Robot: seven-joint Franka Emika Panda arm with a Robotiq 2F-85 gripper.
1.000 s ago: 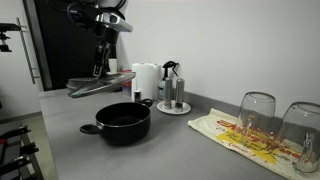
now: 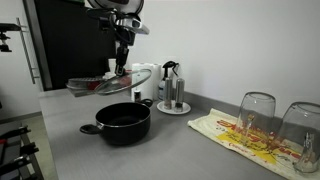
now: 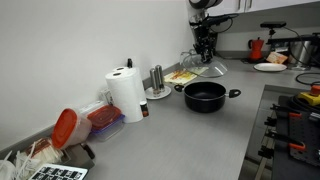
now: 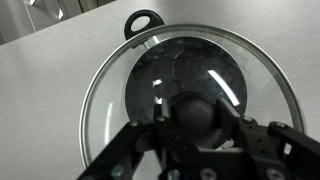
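My gripper [image 2: 121,68] is shut on the black knob [image 4: 196,116] of a clear glass lid, which hangs in the air, tilted. In exterior view 1 the lid [image 2: 110,84] is above and slightly left of the black two-handled pot [image 2: 123,122] on the counter. Exterior view 2 shows the lid [image 3: 210,70] raised over the open pot [image 3: 205,98], apart from its rim. Through the glass in the wrist view, the dark pot [image 4: 150,88] shows below, with one loop handle [image 4: 143,20] past the lid's edge.
Behind the pot are a paper towel roll [image 2: 148,80] and a plate [image 2: 174,108] with two silver grinders. Two upturned glasses [image 2: 256,110] rest on a patterned cloth [image 2: 225,128] at the right. Bare counter [image 2: 190,150] lies in front.
The lid and gripper have shifted right, toward the pot, over the last second. The lid's tilt has varied and the gripper stays on its knob. The pot has not moved.
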